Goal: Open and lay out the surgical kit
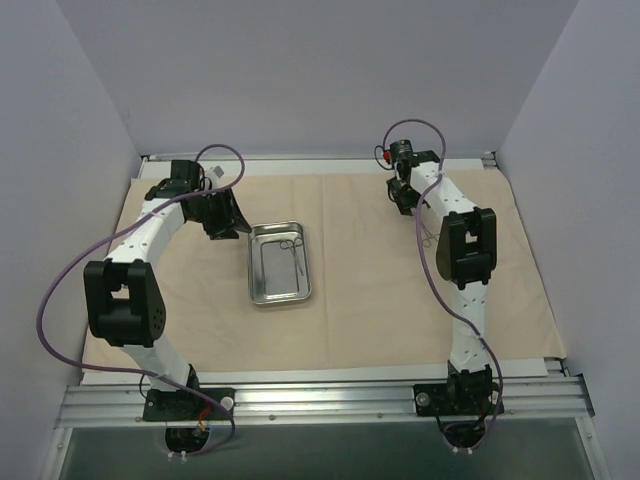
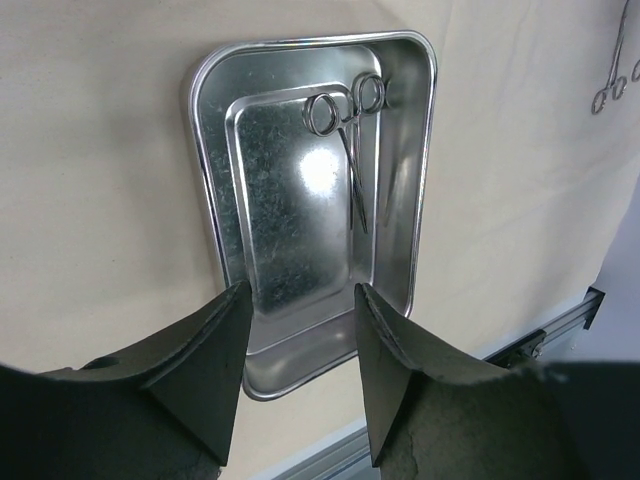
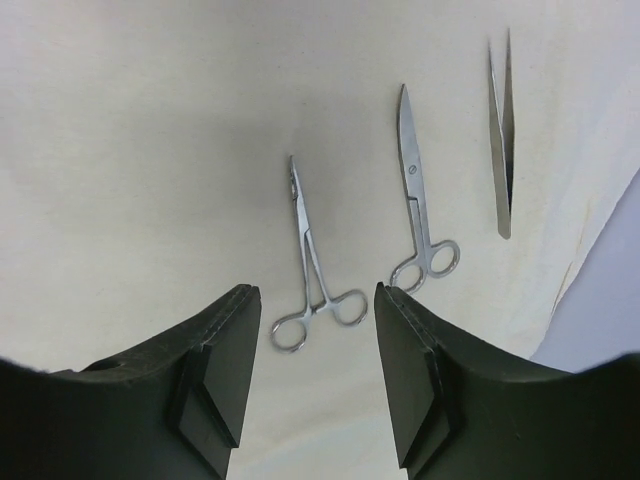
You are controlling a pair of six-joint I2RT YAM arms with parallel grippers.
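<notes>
A steel tray (image 1: 254, 270) lies left of centre on the cloth. Inside it, towards its far right corner, rests a pair of ring-handled instruments or one such tool (image 2: 355, 150); the overlap makes the count hard to tell. My left gripper is open by the tray's far left corner and holds nothing. At the far right, my right gripper stands apart-jawed over the cloth, empty between its fingers. Under it, in the right wrist view, lie a slim hemostat (image 3: 307, 250), scissors (image 3: 415, 180) and tweezers (image 3: 502, 150), side by side and not touching.
Beige cloth (image 1: 365, 290) covers the table, with clear room between the tray and the right arm. Ring handles (image 2: 610, 88) show at the upper right of the left wrist view. A metal rail (image 1: 310, 395) runs along the front edge.
</notes>
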